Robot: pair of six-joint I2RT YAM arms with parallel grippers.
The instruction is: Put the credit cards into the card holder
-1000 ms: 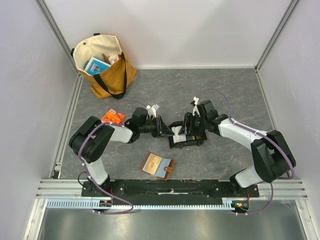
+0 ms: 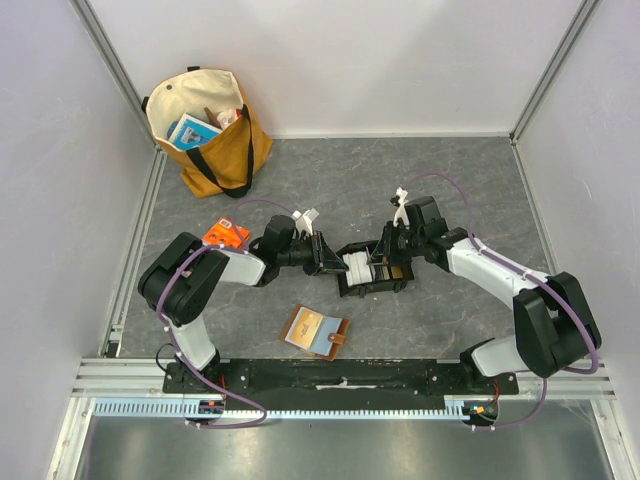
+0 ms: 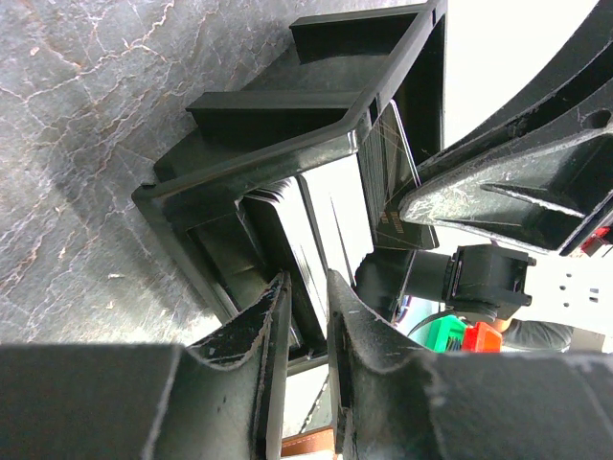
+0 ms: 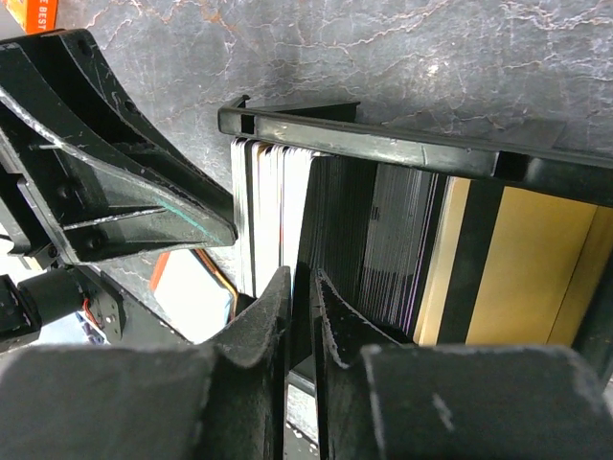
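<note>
A black open box (image 2: 372,288) in the table's middle holds upright cards. White cards (image 4: 259,211) stand at its left end, dark cards (image 4: 388,240) in the middle, yellow-tan ones (image 4: 527,259) at the right. My left gripper is at the white end, its fingers a narrow gap apart with nothing visibly gripped. Over the dark cards is my right gripper, also narrowly open and seemingly empty. One thin card (image 3: 404,144) leans out near the right gripper's finger. A brown leather card holder (image 2: 315,330) lies open in front, showing tan and pale blue-grey panels.
An orange packet (image 2: 226,233) lies beyond the left arm. At the back left stands a mustard bag (image 2: 232,150) with items inside. Both grippers are close together over the box. The table's back right is clear.
My right gripper has shifted a little to the right along the box. The left arm, box and leather holder look unmoved.
</note>
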